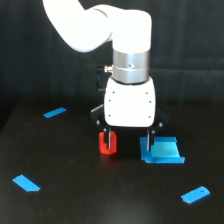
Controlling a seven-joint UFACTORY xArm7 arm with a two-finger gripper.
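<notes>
My gripper (129, 136) hangs over the dark table, its two dark fingers apart, with nothing seen between them. A red object (107, 145) is on the left, low beside the left finger, which partly overlaps it in this view. Whether they touch cannot be told. On the right, a blue open box or tray (165, 152) sits on the table, its upper left part overlapped by the right finger.
Blue tape strips lie flat on the black surface: one far left (55, 112), one near left (26, 184) and one near right (195, 194). The front middle of the table is clear.
</notes>
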